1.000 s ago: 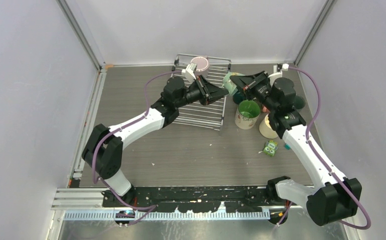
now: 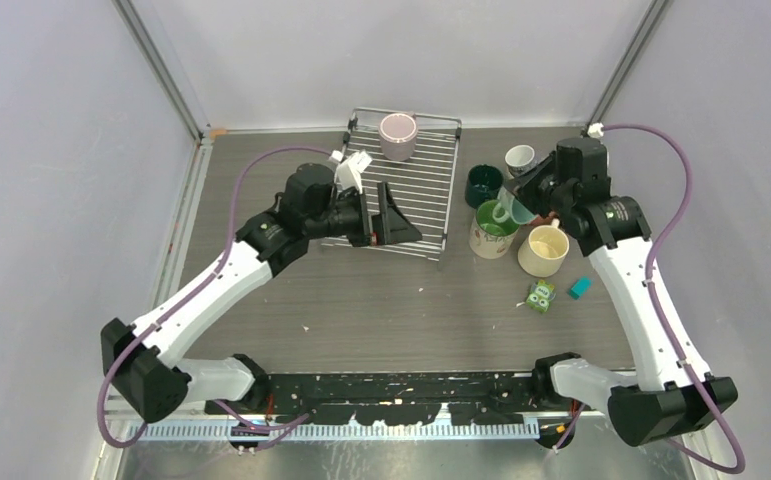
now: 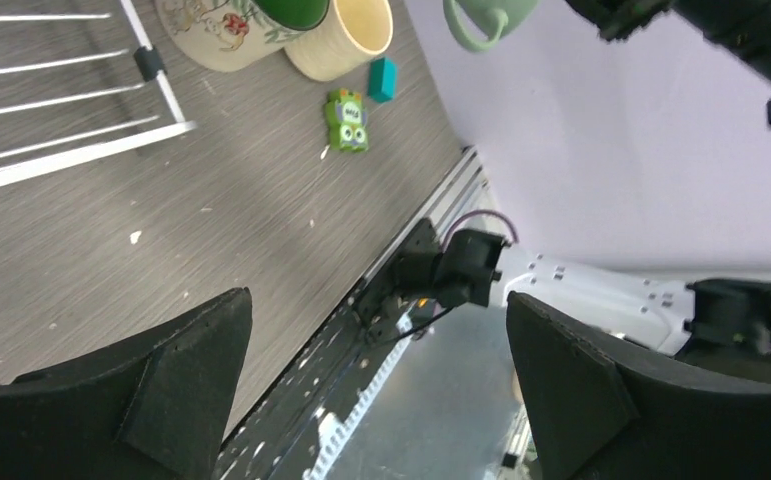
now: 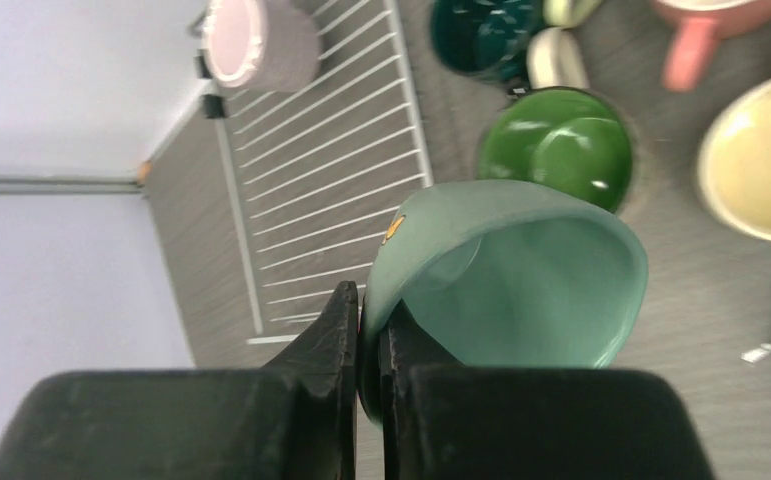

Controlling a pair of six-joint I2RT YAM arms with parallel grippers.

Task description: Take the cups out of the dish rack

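Observation:
My right gripper is shut on the wall of a pale green cup (image 4: 521, 270), held up above the other cups with its mouth showing in the right wrist view. The same cup's handle (image 3: 491, 35) shows at the top of the left wrist view. In the top view my left gripper (image 2: 393, 228) stands open over the front of the dish rack (image 2: 426, 190), nothing between its fingers. One pinkish cup (image 2: 398, 136) remains visible on the rack, at its back.
Right of the rack stand a dark green cup (image 2: 483, 184), a patterned cup with green inside (image 2: 493, 232), a cream cup (image 2: 543, 250) and a dark-patterned white cup (image 2: 520, 158). A green owl figure (image 2: 540, 296) and a blue block (image 2: 580, 288) lie in front. The front-left table is clear.
My left gripper has opened, let go of the pale green cup and drawn back left. My right gripper has carried that cup to the right, over the group of cups.

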